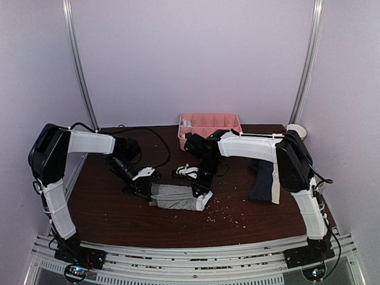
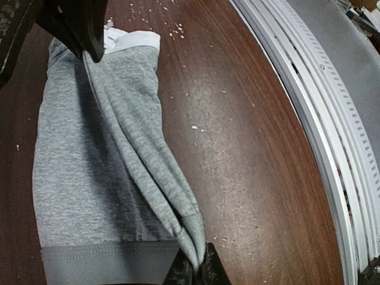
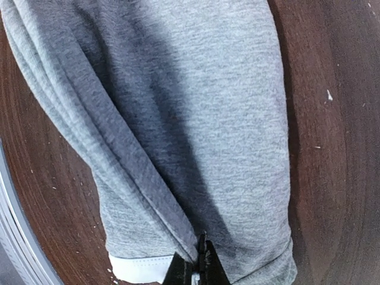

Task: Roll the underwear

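Grey underwear [image 1: 172,198] with a white band at its right end lies flat on the dark table [image 1: 113,219]. My left gripper is shut on a folded strip of its edge at the left end, and my right gripper is shut on the same strip near the white-banded end. The strip runs taut between the two, lifted over the fabric. In the left wrist view, the right gripper's dark fingers [image 2: 90,41] pinch the strip's far end.
A pink divided box [image 1: 211,119] stands at the back. Dark and beige folded garments [image 1: 261,181] lie at the right, with a white round container [image 1: 295,130] behind. White specks are scattered beside the underwear. The table's front is clear.
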